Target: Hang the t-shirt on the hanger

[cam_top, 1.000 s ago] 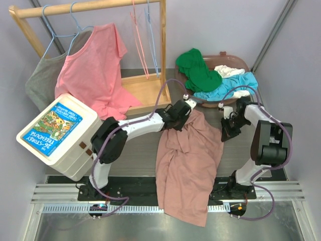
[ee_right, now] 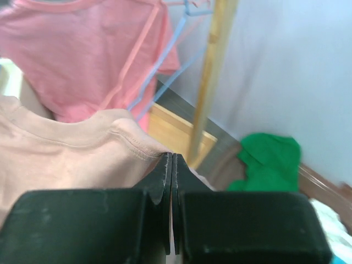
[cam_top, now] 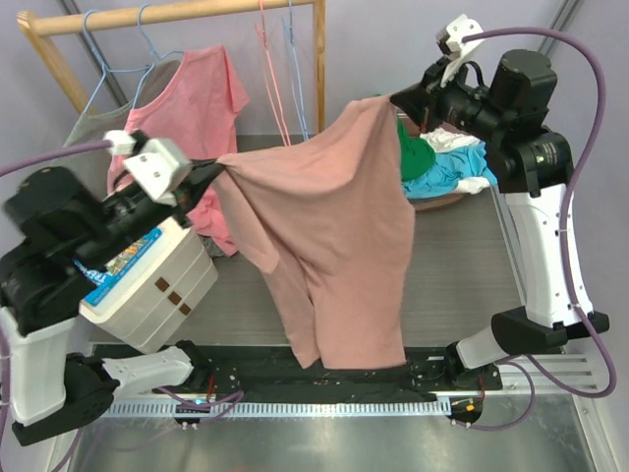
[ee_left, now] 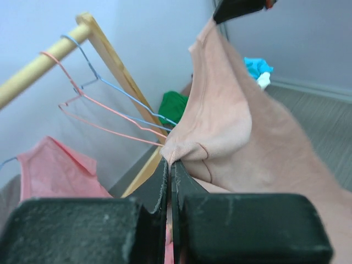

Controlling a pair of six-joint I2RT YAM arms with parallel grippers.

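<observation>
A dusty-pink t-shirt hangs spread in the air between both grippers. My left gripper is shut on one upper corner; in the left wrist view its fingertips pinch the ribbed fabric. My right gripper is shut on the other corner, higher and farther back, pinching it beside the collar seam in the right wrist view. Empty pink and blue hangers hang on the wooden rail behind the shirt.
A pink shirt and a grey one hang at the rail's left. Below stands a white box with a book on top. A bin of green, blue and white clothes is at the back right. Grey walls bound both sides.
Both grippers have lifted the t-shirt off the floor and drawn apart, the left moving leftward, the right up toward the back, so the fabric now hangs stretched between them.
</observation>
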